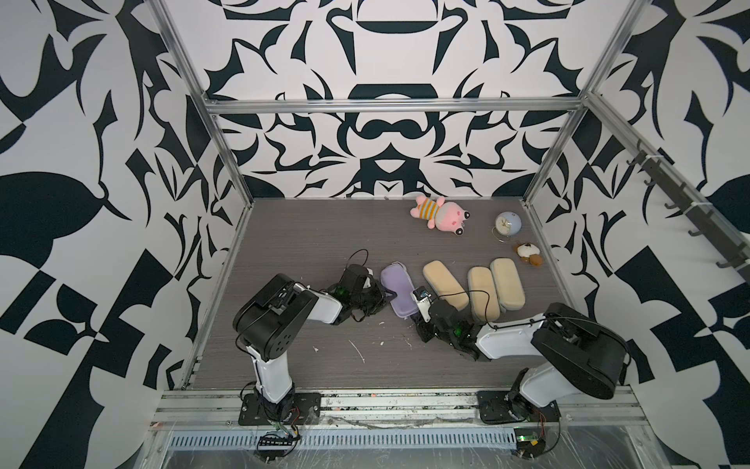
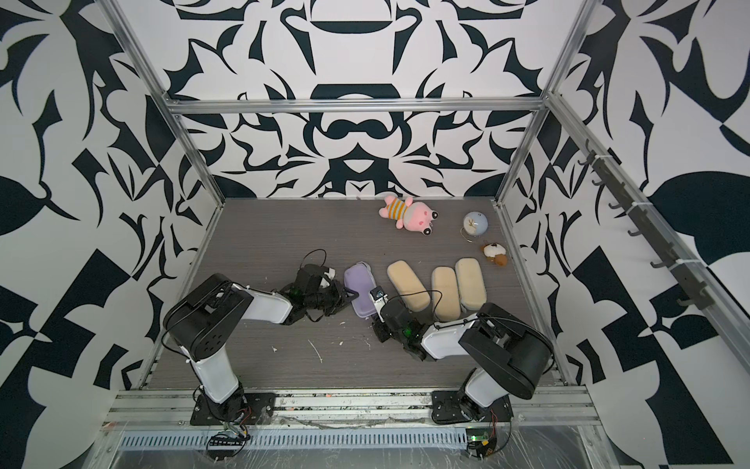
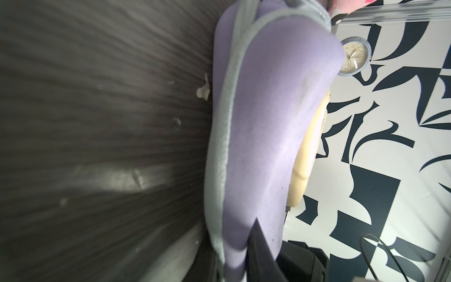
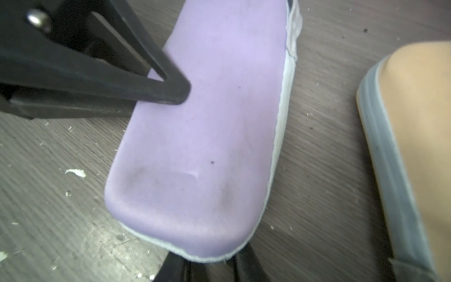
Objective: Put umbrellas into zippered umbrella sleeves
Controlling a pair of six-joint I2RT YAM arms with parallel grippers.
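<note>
A purple zippered sleeve (image 1: 400, 285) (image 2: 360, 285) lies at the table's middle. My left gripper (image 1: 384, 295) is shut on its side; in the left wrist view the fingers (image 3: 258, 253) pinch the purple fabric. My right gripper is at the sleeve's near end, its fingertips partly hidden beneath that edge, part open as far as shows; whether they touch it I cannot tell. Three cream sleeves (image 1: 443, 280) (image 1: 482, 285) (image 1: 508, 283) lie to the right.
A pink striped pig toy (image 1: 441, 215), a round clock (image 1: 508, 223) and a small brown-and-white plush (image 1: 529, 255) lie at the back right. The back left of the table (image 1: 297, 230) is clear.
</note>
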